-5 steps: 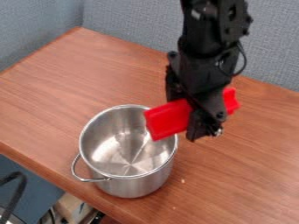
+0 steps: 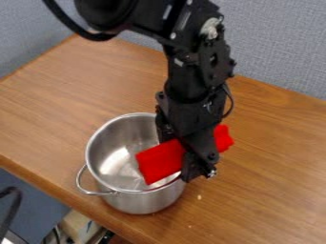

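A stainless steel pot (image 2: 118, 176) with a wire handle stands near the left front edge of the wooden table. My black gripper (image 2: 197, 164) is over the pot's right side, shut on a red block (image 2: 160, 161). The block lies tilted across the pot's mouth, its left end over the inside and its right end past the gripper. Whether it touches the rim cannot be told.
The wooden table (image 2: 268, 191) is clear to the right and at the back left. A grey wall (image 2: 277, 48) runs along the back, and cables hang beside the table at the lower left.
My gripper has come down and to the left with the red block, which now sits lower at the pot's mouth. The pot has stayed roughly in place.
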